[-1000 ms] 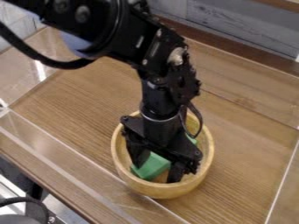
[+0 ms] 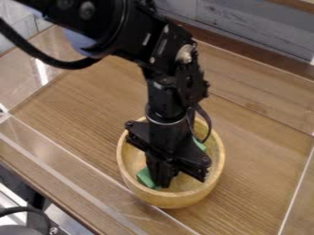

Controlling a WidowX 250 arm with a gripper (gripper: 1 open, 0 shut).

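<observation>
My black gripper [image 2: 166, 163] reaches down into a pale yellow bowl [image 2: 194, 193] on the wooden table. A green object [image 2: 147, 178] lies in the bowl at the left, partly hidden under the gripper, and more green [image 2: 197, 143] shows behind the gripper at the upper right. The fingertips are dark and crowded together; I see nothing clearly held between them.
The wooden table [image 2: 73, 110] is clear left and right of the bowl. A pale wall [image 2: 245, 27] runs along the back, and cables hang at the lower left beyond the table's edge.
The gripper has shifted slightly within the bowl, and less of the green object at the lower left shows than a second ago.
</observation>
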